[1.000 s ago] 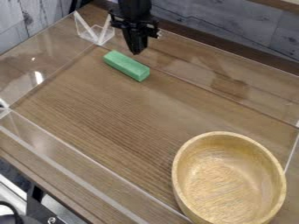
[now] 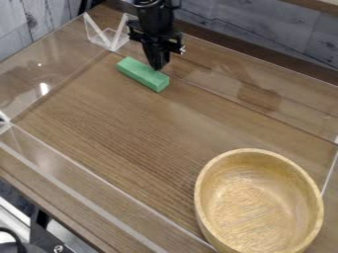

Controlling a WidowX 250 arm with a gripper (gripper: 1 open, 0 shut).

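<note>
A green rectangular block (image 2: 141, 73) lies flat on the wooden table at the upper left, angled from upper left to lower right. Just behind it, the black robot gripper (image 2: 157, 47) hangs near the block's far side; whether it is open or shut is too small to tell.
A large round tan bowl (image 2: 258, 212) fills the lower right. A clear plastic piece (image 2: 106, 30) stands left of the gripper near the back wall. The middle and left of the wooden table (image 2: 119, 148) are otherwise bare.
The gripper has moved lower and slightly toward the viewer, closer to the green block. The block and bowl look unmoved.
</note>
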